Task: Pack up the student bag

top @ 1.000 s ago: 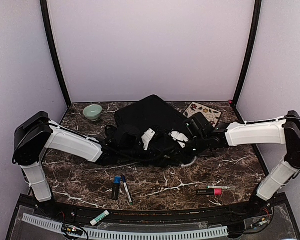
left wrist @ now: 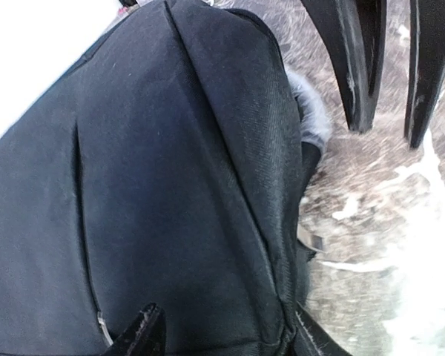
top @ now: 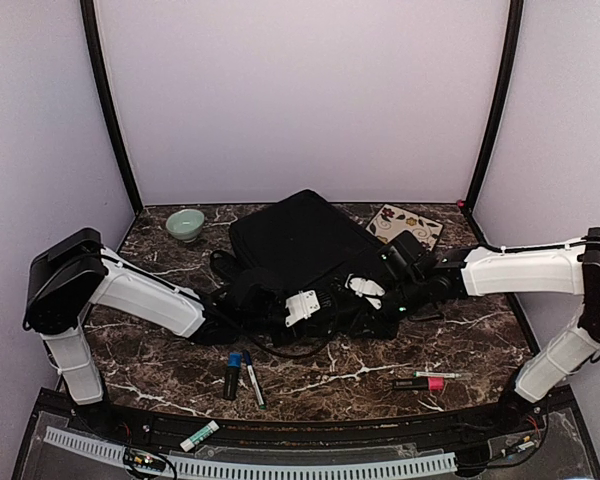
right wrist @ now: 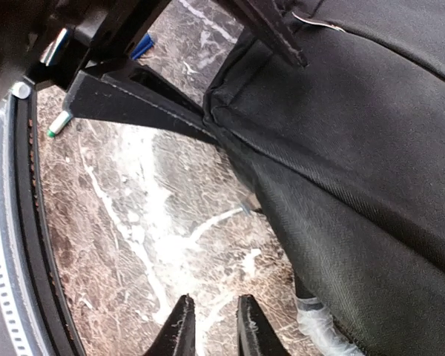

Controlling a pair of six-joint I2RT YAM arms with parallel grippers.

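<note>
The black bag (top: pixel 295 235) lies across the back middle of the table, both arms reaching to its front edge. My left gripper (top: pixel 305 322) is at that edge; in the left wrist view its fingertips (left wrist: pixel 141 334) are low against the fabric, fingers apart. My right gripper (top: pixel 365 318) is just right of it; in the right wrist view its fingertips (right wrist: pixel 179 326) stand apart over bare marble beside the bag's hanging edge, nothing between them.
A green bowl (top: pixel 185 222) and a floral notebook (top: pixel 404 222) sit at the back. Markers (top: pixel 232 375), a pink-capped marker (top: pixel 415 384), pens and a glue stick (top: pixel 198 436) lie along the front, where marble is partly clear.
The left gripper has shifted slightly toward the front and right. The right gripper has moved slightly, and the bag's front edge between them has shifted.
</note>
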